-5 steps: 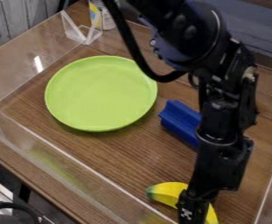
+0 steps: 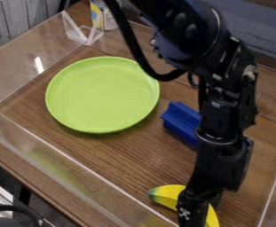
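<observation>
A yellow toy banana [image 2: 169,197] lies near the front of the wooden surface. My black gripper [image 2: 200,206] is lowered over its right part, fingers down around the banana; whether they are shut on it is hidden. To the left and behind sits an empty green plate [image 2: 101,93], and a blue block-like object [image 2: 182,121] lies just left of the arm.
A clear plastic barrier [image 2: 57,168] runs along the front left, with another edge at the right. A yellow-and-white container [image 2: 102,16] stands at the back left. Bare wood [image 2: 105,151] lies between plate and banana.
My arm and gripper have shifted very slightly at the banana; the plate and blue object are unchanged.
</observation>
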